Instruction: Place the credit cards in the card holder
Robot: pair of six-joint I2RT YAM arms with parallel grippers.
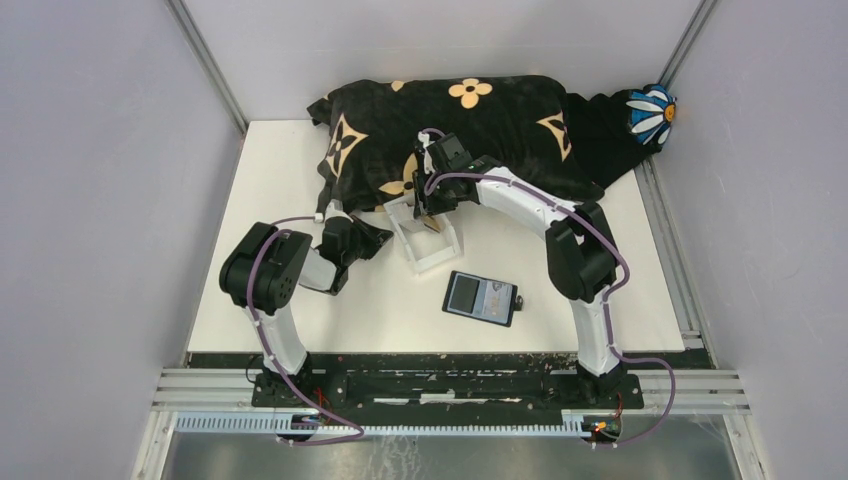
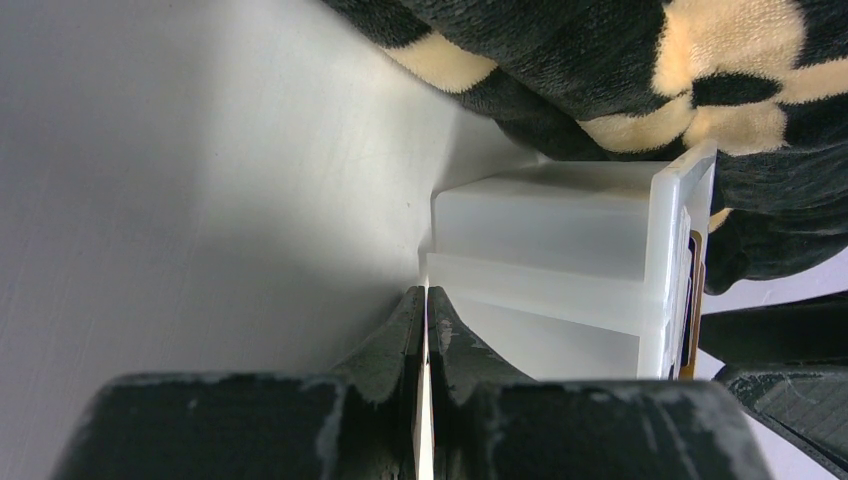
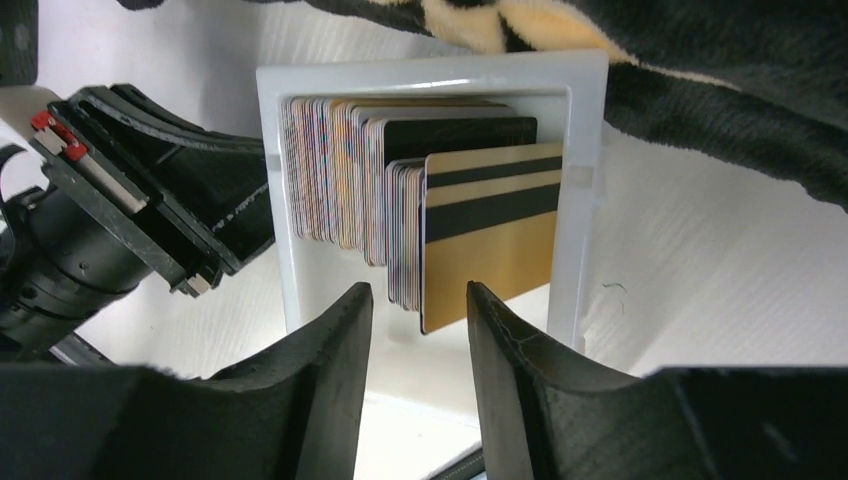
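Observation:
A stack of credit cards (image 3: 490, 225) stands on edge in the white box (image 3: 430, 75), a gold card at its front. My right gripper is open over the box, its fingers apart, just short of the cards' near edges. Nothing is between the fingers. My left gripper is at the box's left side, shut on what looks like a thin white edge of the box; the contact is partly hidden. What appears to be the card holder, a flat dark case (image 1: 482, 298) with pale panels, lies on the table front right of the box.
A dark patterned blanket (image 1: 450, 110) is bunched along the back of the table, close behind the box. The white tabletop (image 1: 350, 320) is clear at the front left and out to the right.

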